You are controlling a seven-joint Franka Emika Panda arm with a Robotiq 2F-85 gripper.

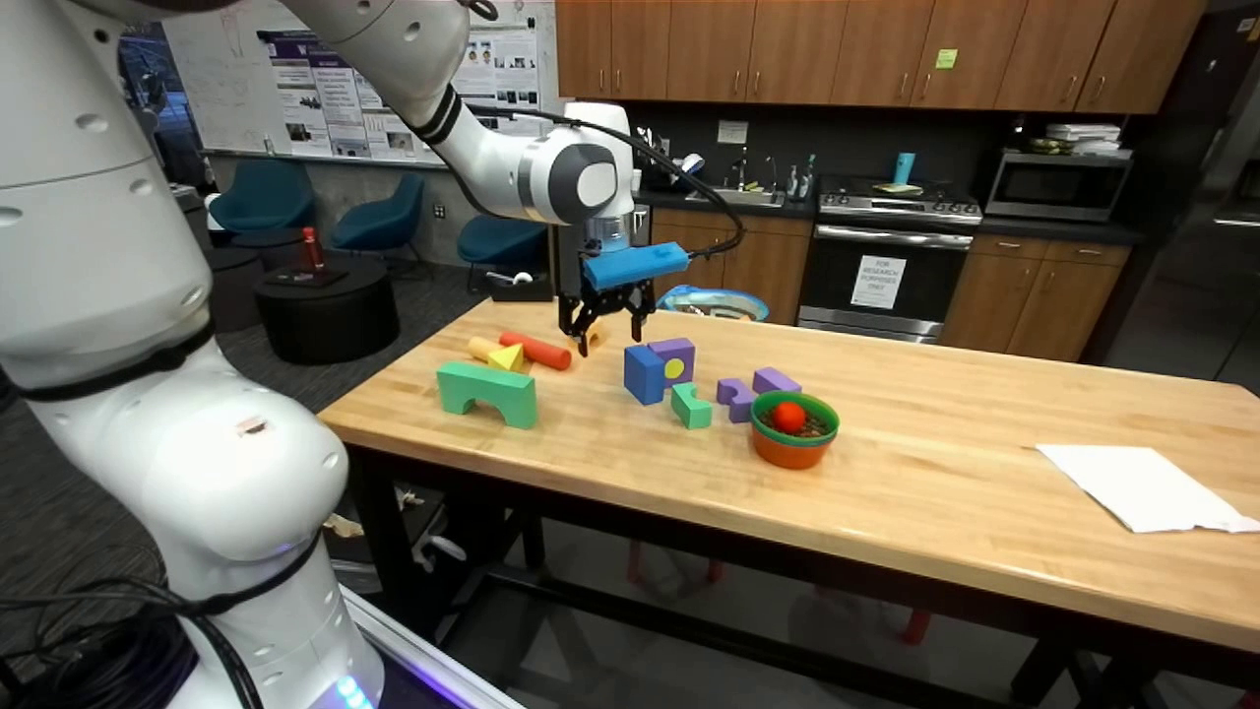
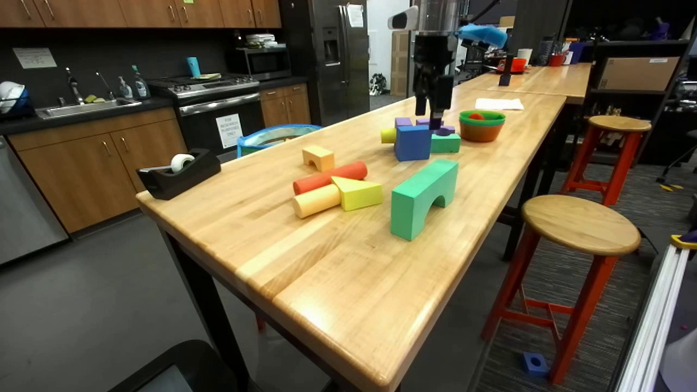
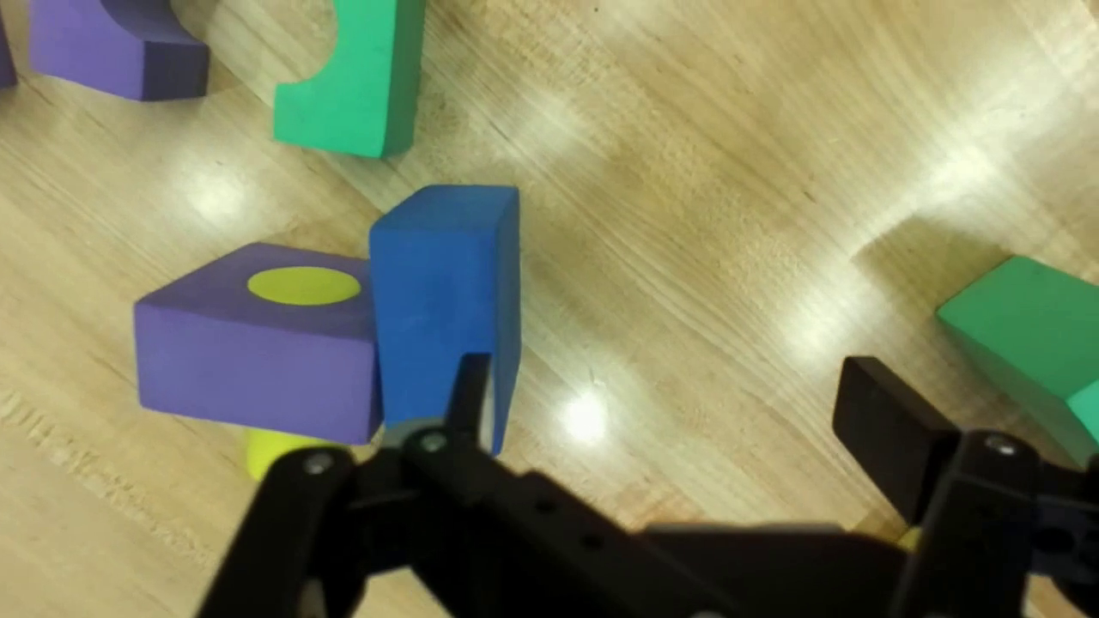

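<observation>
My gripper (image 1: 609,339) is open above the table, with nothing between its spread fingers. In the wrist view, a blue block (image 3: 433,299) stands beneath the left finger (image 3: 470,396), touching a purple block (image 3: 252,360) with a yellow dot. The right finger (image 3: 886,433) is near the green arch (image 3: 1035,330), above bare wood. A small green notched block (image 3: 355,82) lies beyond the blue one. In the second exterior view, an orange arch (image 2: 318,157), a red cylinder (image 2: 330,177), a pale orange cylinder (image 2: 317,200) and a yellow triangle (image 2: 356,194) lie on the near part of the table.
Two purple notched blocks (image 1: 737,398) lie by stacked green and orange bowls (image 1: 793,445) with a red ball (image 1: 788,416) inside. White paper (image 1: 1146,486) lies at the right. Between bowls and paper the table is clear. A black tape dispenser (image 2: 179,173) sits at one edge.
</observation>
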